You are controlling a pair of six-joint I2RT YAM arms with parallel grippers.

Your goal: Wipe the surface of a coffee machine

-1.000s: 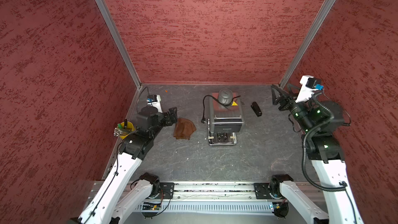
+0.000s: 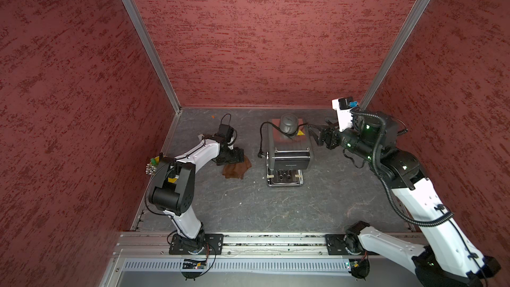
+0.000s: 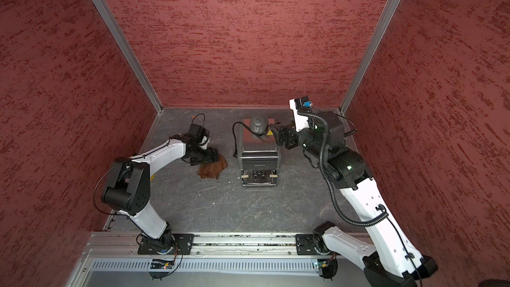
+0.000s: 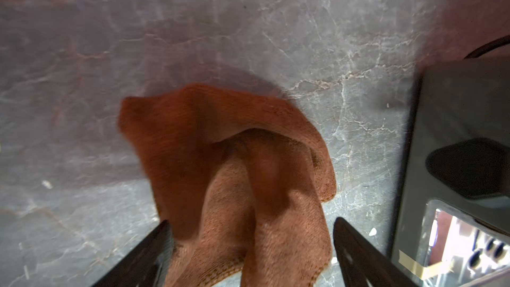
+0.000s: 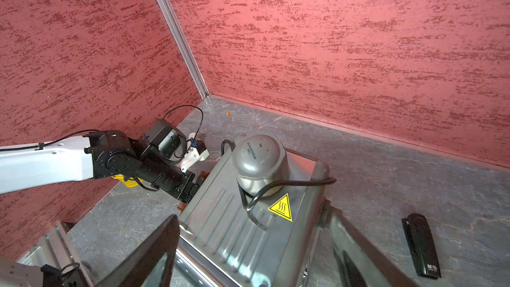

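Observation:
A brown cloth [image 4: 239,180], loosely folded, lies on the grey table left of the coffee machine [image 2: 289,151]. Over the cloth's far side is my left gripper, its fingers [image 4: 148,255] apart on either side of the cloth, which lies below them. In the top left view this arm covers part of the cloth [image 2: 237,169]. My right gripper is open above the right side of the coffee machine [image 5: 249,223], with nothing held between its fingers. A grey round container [image 5: 260,159] and a coiled cord rest on the machine's top.
A black stapler-like object [image 5: 422,244] lies right of the machine. The machine's power cord [image 2: 261,140] runs down its left side. A yellow cup with pens [image 2: 154,164] stands at the far left, partly behind my left arm. The table front is clear.
My left gripper has come down and right, from beside the cloth to over it. My right gripper has moved left, from near the right wall to above the machine.

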